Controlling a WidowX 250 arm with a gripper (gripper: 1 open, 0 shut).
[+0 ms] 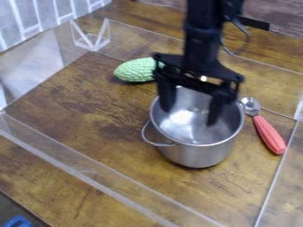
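My black gripper [197, 101], blurred by motion, hangs over the steel pot [200, 149], its fingers spread open at about the rim and partly hiding the pot's inside; whether they touch it I cannot tell. The pot stands upright on the wooden table [77, 133], its handle toward the left. Behind it on the left lies a green bumpy vegetable toy [135, 70], partly hidden by the arm. To the right of the pot lies a red-handled utensil [268, 134] with a metal head.
Clear plastic walls [89, 173] edge the work area. The table left of the pot is clear. A blue object [17, 222] shows at the bottom left corner.
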